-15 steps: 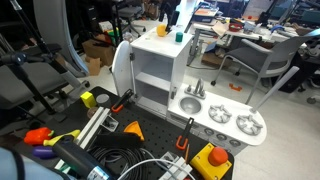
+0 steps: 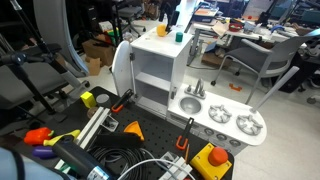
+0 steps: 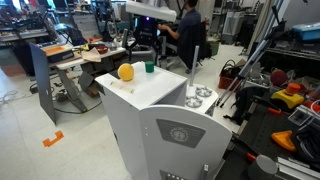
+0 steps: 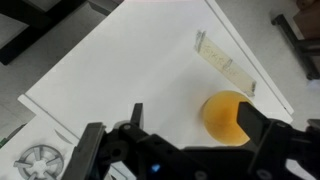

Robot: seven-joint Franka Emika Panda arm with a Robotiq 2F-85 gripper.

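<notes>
A round yellow object (image 4: 222, 117) rests on the white cabinet top (image 4: 130, 75), seen from above in the wrist view and partly covered by one finger. My gripper is open over that surface, its fingers wide apart and nothing held between them. In the second exterior view the yellow object (image 3: 125, 72) sits toward the far side of the top, with a green cup (image 3: 150, 66) to its right. Exterior view 1 shows the yellow object (image 2: 162, 31) left of the green cup (image 2: 179, 37).
Beside the cabinet is a white counter with a small sink (image 2: 191, 105) and several burners (image 2: 249, 124). An open white door (image 3: 180, 140) stands at the cabinet's front. Tape (image 4: 225, 65) lies near the top's edge. A red-orange button box (image 2: 212, 160) sits on the dark table.
</notes>
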